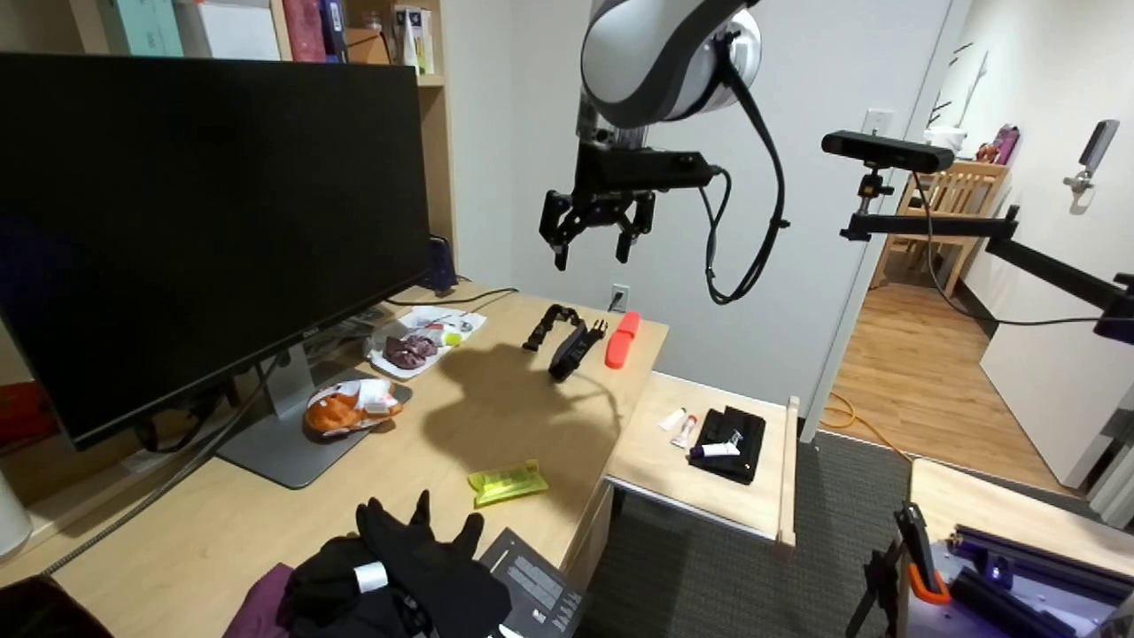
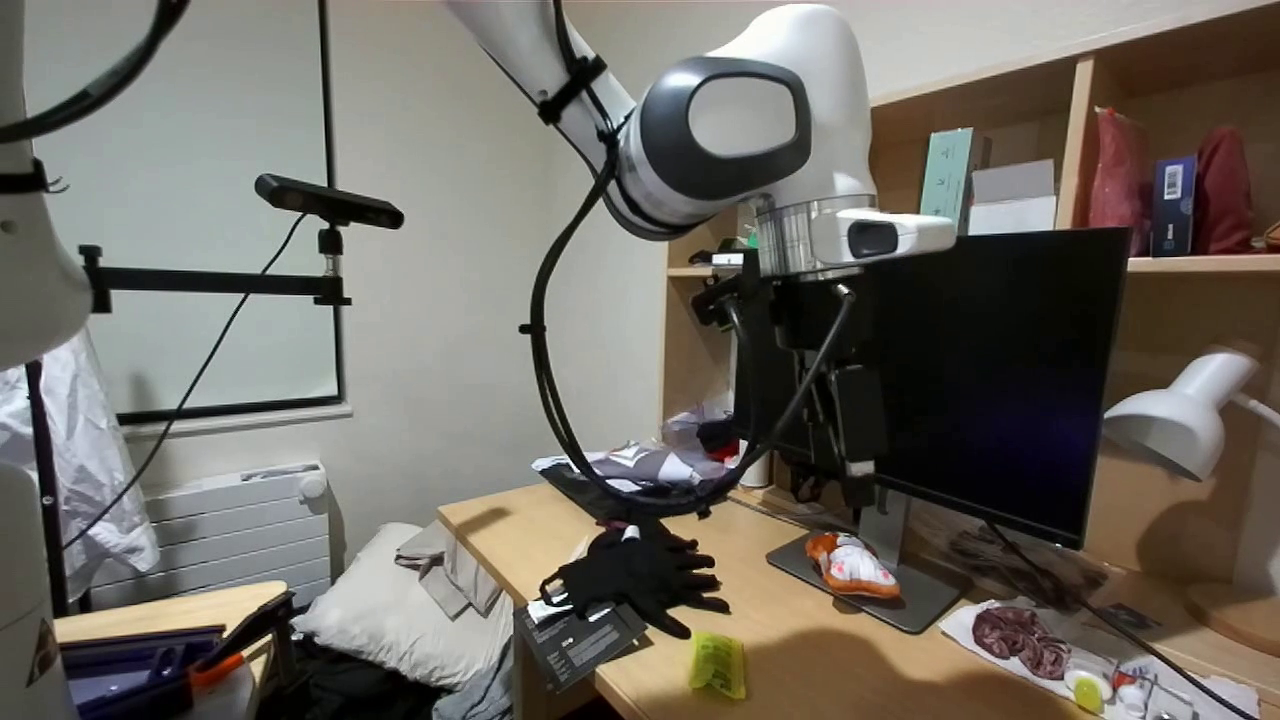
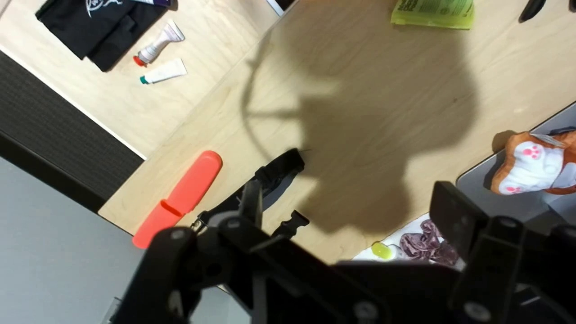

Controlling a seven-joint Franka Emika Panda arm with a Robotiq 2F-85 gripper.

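High above the far end of the desk, my gripper [image 1: 592,255] points down with its fingers wide apart and nothing between them. In the wrist view its dark fingers [image 3: 459,218] frame the desk from below. Under it lie a black strap with buckles [image 3: 275,175] and a red-orange flat case [image 3: 186,189], side by side near the desk's edge. A yellow-green packet [image 1: 508,484] rests nearer the front of the desk. Black gloves [image 1: 431,564] are heaped at the near end.
A monitor [image 1: 213,234] stands along the desk, an orange-and-white plush [image 1: 351,408] on its base. Beside it sits a white tray [image 1: 468,319] with a purple scrunchie [image 1: 409,352]. The open drawer [image 1: 638,457] holds small tubes and a black pouch [image 1: 744,436]. Mid-desk is clear.
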